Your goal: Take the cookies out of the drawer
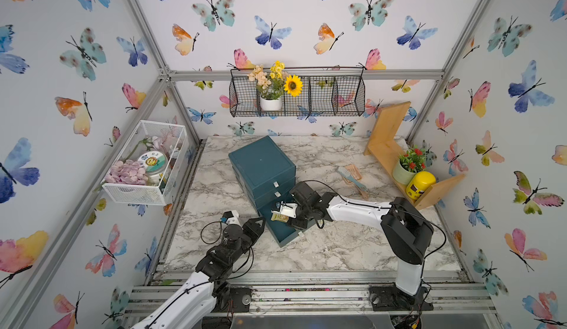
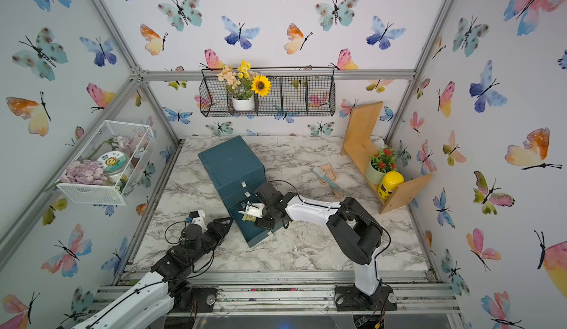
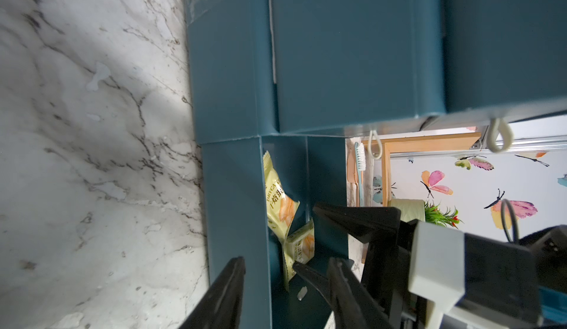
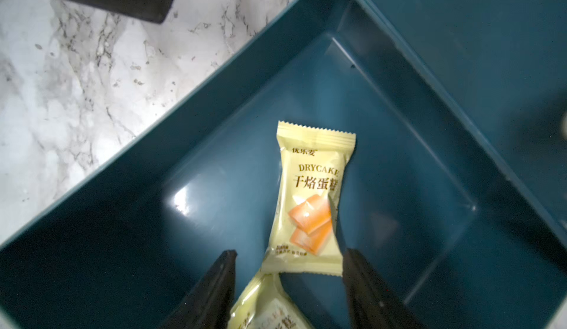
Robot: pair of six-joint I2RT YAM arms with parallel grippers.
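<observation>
The teal drawer is pulled out at the front of its cabinet. In the right wrist view, a yellow cookie packet lies flat on the drawer floor. A second packet touches its lower end, cut off by the frame. My right gripper is over the drawer, open, its fingers apart on either side of the packets, nothing clasped. Beside the drawer's left wall, my left gripper is open and empty, with its fingers spread in the left wrist view.
The teal cabinet stands behind the drawer. A toothbrush lies at the back right, near a wooden shelf with a potted plant. Marble table is clear left of the cabinet.
</observation>
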